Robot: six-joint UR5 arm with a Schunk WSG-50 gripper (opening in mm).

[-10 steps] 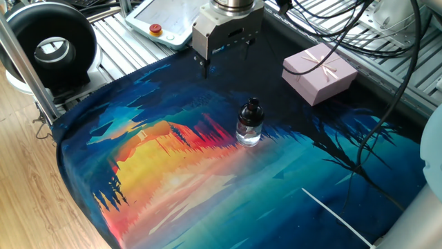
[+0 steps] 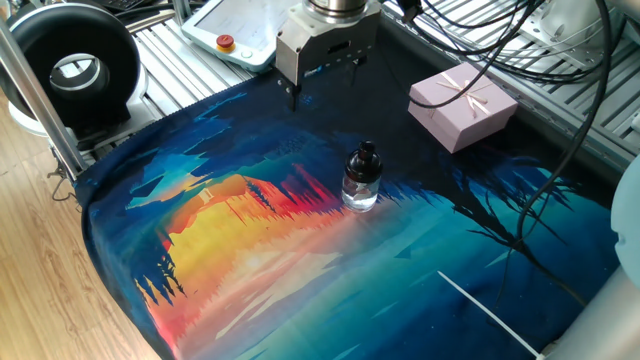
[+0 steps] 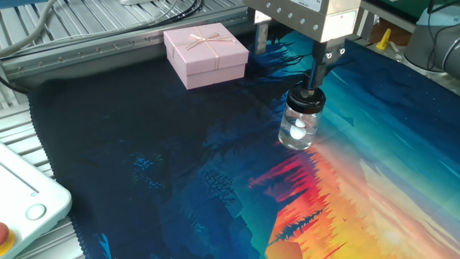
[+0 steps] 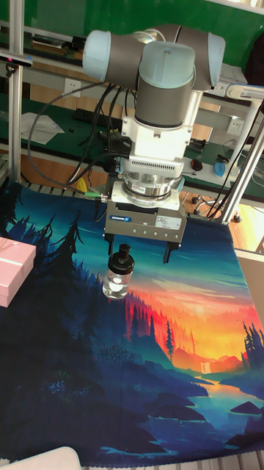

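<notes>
A small clear glass bottle (image 2: 361, 190) with a black cap stands upright on the printed cloth, holding clear liquid. It also shows in exterior view 2 (image 3: 297, 128) and, left of the sunset print, in exterior view 3 (image 4: 117, 283). My gripper (image 2: 326, 90) hangs above the cloth, its two dark fingers wide apart and nothing between them. Exterior view 2 has one finger (image 3: 317, 66) overlapping the cap in the picture, but exterior view 1 shows the gripper clear of the bottle. A pink box (image 2: 463, 107) with a ribbon bow sits closed near the cloth's edge.
The cloth (image 2: 330, 290) is bare around the bottle, apart from a thin white stick (image 2: 485, 310) and a dark cable (image 2: 545, 185) in exterior view 1. A teach pendant (image 2: 232, 30) with a red button and a black round object (image 2: 80, 75) stand beyond it.
The gripper has shifted very slightly up and left in exterior view 1, with its fingers still apart. The bottle and the box have not moved.
</notes>
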